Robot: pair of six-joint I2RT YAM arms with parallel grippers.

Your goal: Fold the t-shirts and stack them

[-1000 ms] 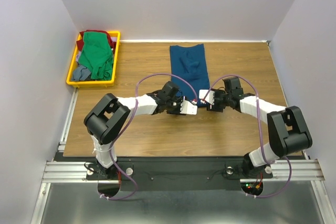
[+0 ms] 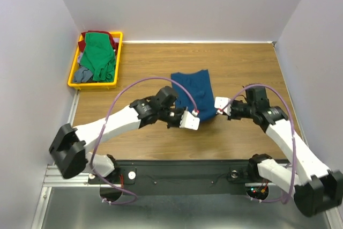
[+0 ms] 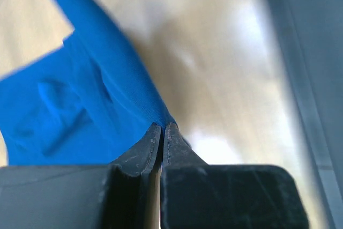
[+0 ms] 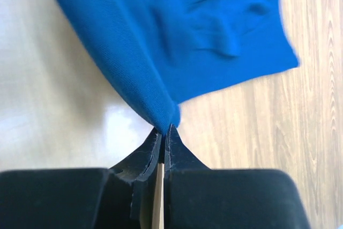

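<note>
The blue t-shirt (image 2: 194, 87) lies at mid-table in the top view, its near folded edge raised off the wood between my two grippers. My left gripper is shut on one end of that edge. At the other end, my right gripper has its fingers closed on the fold. Cloth hangs in a band from the fingertips in both wrist views, with the rest of the shirt lying creased beyond. From above, the white gripper housings hide the grasped corners.
A yellow basket (image 2: 119, 60) stands at the back left, holding a green cloth (image 2: 98, 52) and other dark red and grey-blue garments. Bare wooden table (image 2: 144, 146) is free in front of the shirt and on both sides. Walls close in the left, right and back.
Both arms have since come up and toward the front, dragging the shirt nearer and lifting its near edge.
</note>
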